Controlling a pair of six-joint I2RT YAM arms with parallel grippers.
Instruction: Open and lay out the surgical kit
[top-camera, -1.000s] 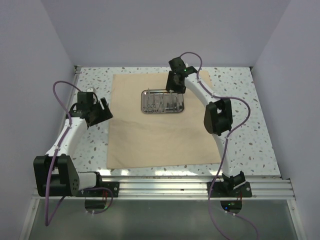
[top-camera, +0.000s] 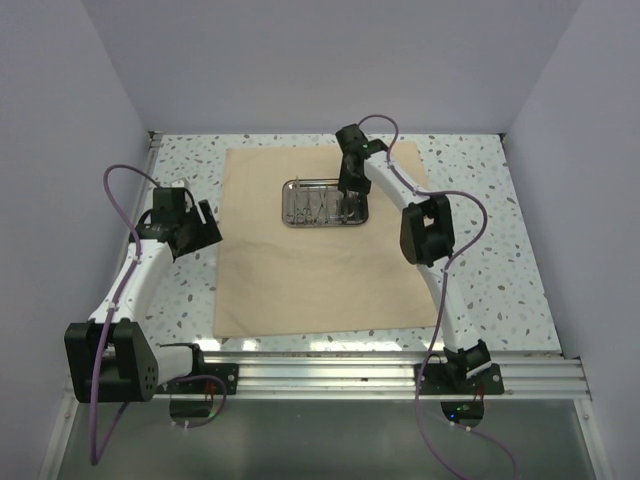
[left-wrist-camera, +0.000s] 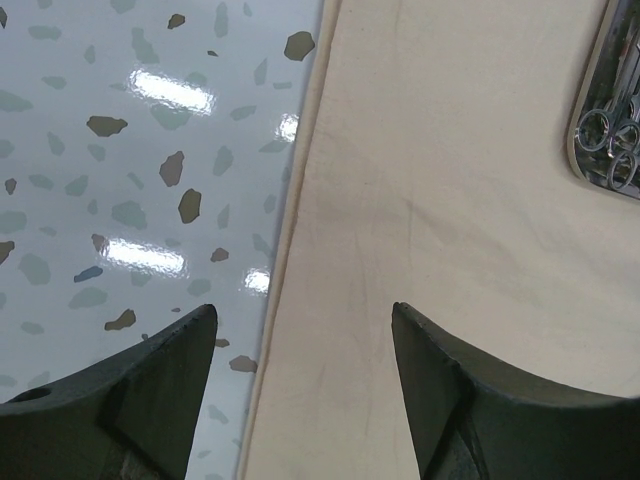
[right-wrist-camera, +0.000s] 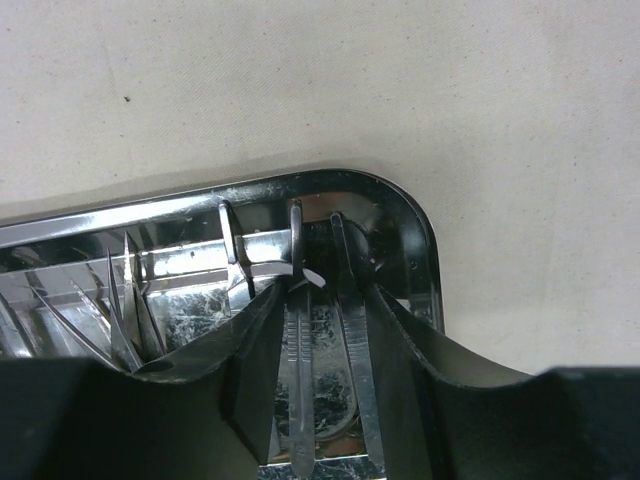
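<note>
The metal tray (top-camera: 325, 225) of surgical instruments lies uncovered near the back of the beige cloth (top-camera: 300, 285). My right gripper is over the tray's right end, its fingers part open. Between its fingers are a slim handle (right-wrist-camera: 301, 370) and a second handle (right-wrist-camera: 357, 350) beside it; whether the pads touch them I cannot tell. Another thin instrument (right-wrist-camera: 234, 255) and pointed tweezers or scissors (right-wrist-camera: 135, 310) lie further left in the tray. My left gripper stands open and empty above the cloth's left edge, with scissor rings (left-wrist-camera: 608, 135) in view at upper right.
A speckled table (top-camera: 490, 270) shows on both sides of the cloth. The front half of the cloth is bare. Cloth to the right of the tray is clear, and a grey wall (top-camera: 330, 65) rises behind the table.
My right gripper has come down and slightly forward over the tray's right end. The left arm has shifted slightly left. The tray stays where it was.
</note>
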